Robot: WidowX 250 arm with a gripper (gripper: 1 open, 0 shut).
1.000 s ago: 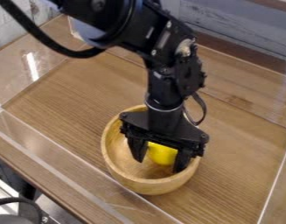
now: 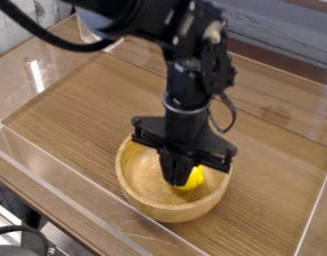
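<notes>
A light wooden bowl (image 2: 156,201) sits on the wooden surface at the lower middle of the camera view. My black gripper (image 2: 174,167) reaches down into it from above, its fingertips low over the bowl's inside. A yellow object (image 2: 194,178) lies in the bowl, just right of the fingertips and partly hidden behind the gripper. The gripper looks shut, with nothing visible between its fingers.
The wooden surface (image 2: 72,120) is clear to the left and right of the bowl. Raised pale edges run along the back and the left, and dark cables show at the lower left corner.
The gripper has shifted slightly within the bowl. The yellow object was more visible a second ago, and now shows beside the fingertips.
</notes>
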